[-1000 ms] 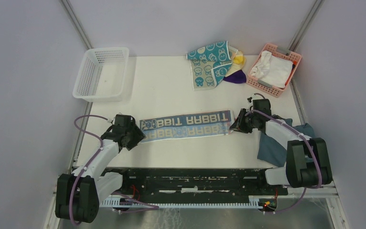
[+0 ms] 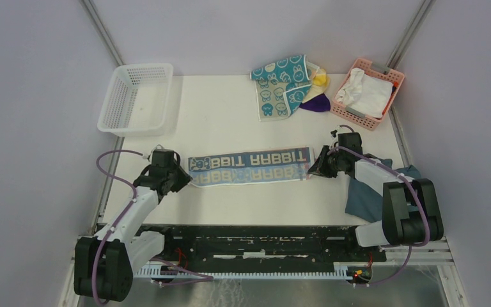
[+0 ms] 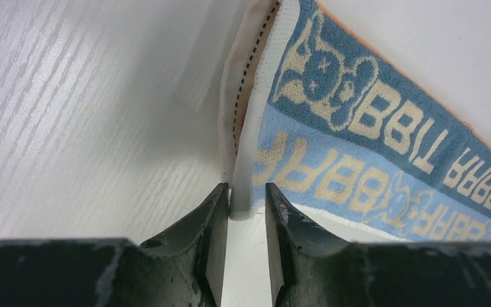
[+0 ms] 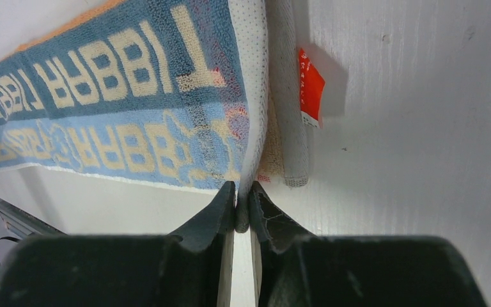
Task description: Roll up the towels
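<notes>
A blue towel point(image 2: 249, 167), dark along its far half and lighter along its near half with beige letters, lies folded into a long strip across the table. At its left end, my left gripper is part open. The near corner of the towel's pale hem point(image 3: 241, 203) sits between its fingers, with a gap on the right side. My right gripper is at the opposite end, its fingers close on both sides of the pale edge point(image 4: 252, 137); whether they grip it cannot be told. A red tag point(image 4: 310, 86) sticks out from that end.
An empty white basket point(image 2: 107, 121) stands back left. Several patterned and coloured cloths point(image 2: 275, 96) lie at the back. A pink basket point(image 2: 396, 78) with white cloth stands back right; a dark blue cloth point(image 2: 363, 201) lies under the right arm.
My left gripper has shifted slightly away from the front edge, along the towel's left end. The right gripper has hardly moved, and the towel looks almost the same.
</notes>
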